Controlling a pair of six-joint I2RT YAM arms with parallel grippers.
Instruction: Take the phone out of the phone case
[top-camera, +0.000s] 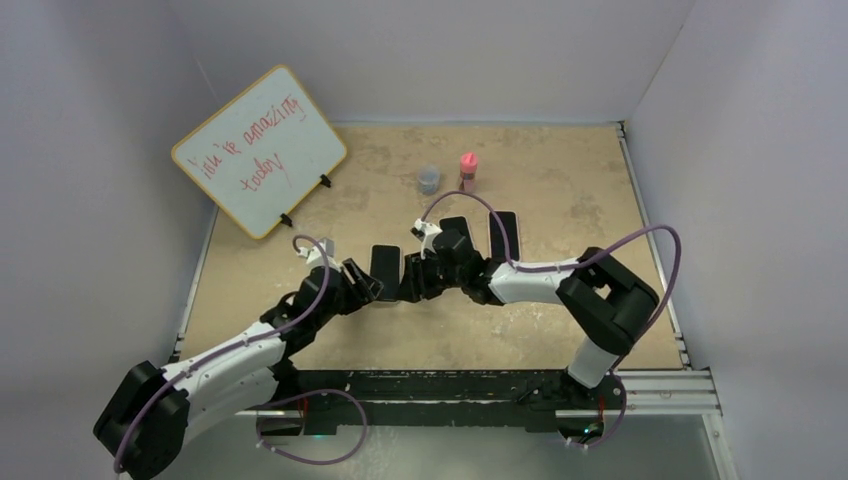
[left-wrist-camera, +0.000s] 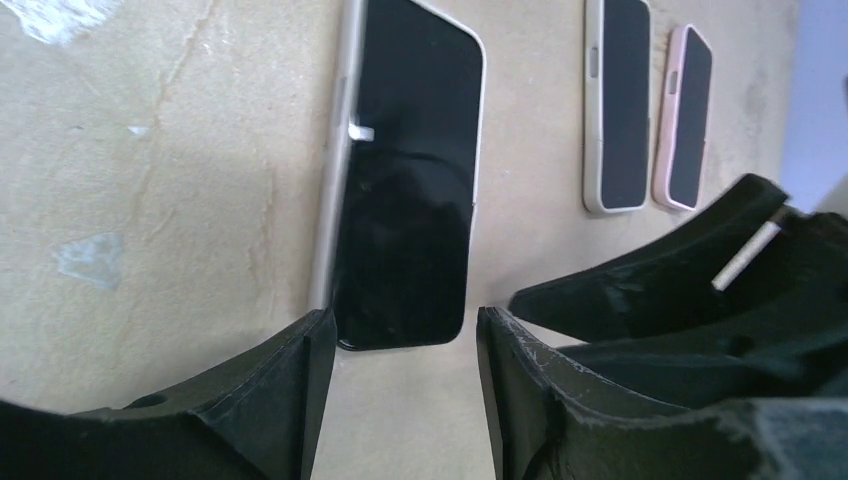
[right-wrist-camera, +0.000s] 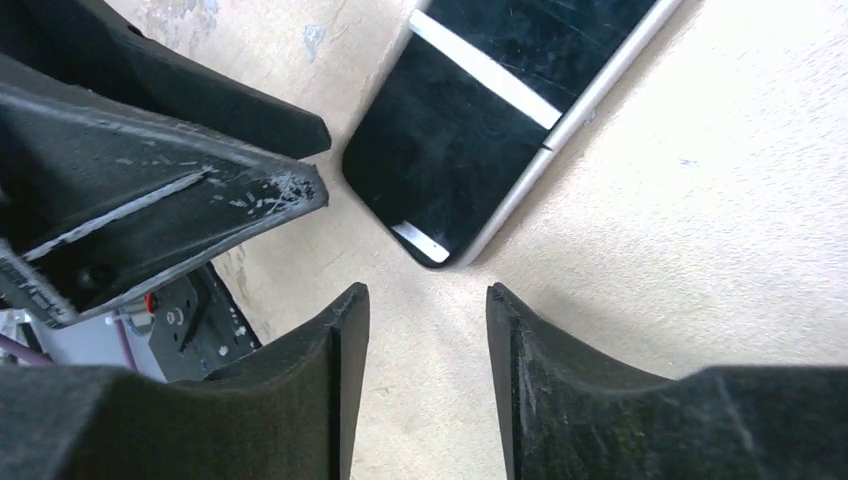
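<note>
A black-screened phone with a silvery side lies flat on the table between my two grippers, screen up; whether a case is round it I cannot tell. My left gripper stands open at the phone's near end, its fingertips just short of it, nothing held. My right gripper is open too, just beyond the phone's near corner, with bare table between its fingers. The other gripper's black body shows close by in each wrist view.
Two more phones lie behind my right arm. A pink bottle and a cup stand at the back. A whiteboard leans at the back left. The front right table is clear.
</note>
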